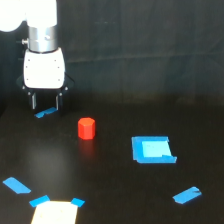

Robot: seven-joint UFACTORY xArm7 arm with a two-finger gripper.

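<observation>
A small red block point(86, 128) stands on the black table, left of the middle in the camera view. My gripper point(46, 102) hangs at the upper left, pointing down, to the left of the block and farther back. Its two fingers are spread apart, with nothing visible between them. Right of centre lies a flat blue square point(139, 149) with a pale cyan patch point(156, 149) inside it.
Blue strips mark the table: a left strip point(16, 186), a right strip point(187, 196) and one behind the gripper. At the bottom edge sits a bright cream square point(55, 214) with blue pieces at its corners. Between block and blue square the table is clear.
</observation>
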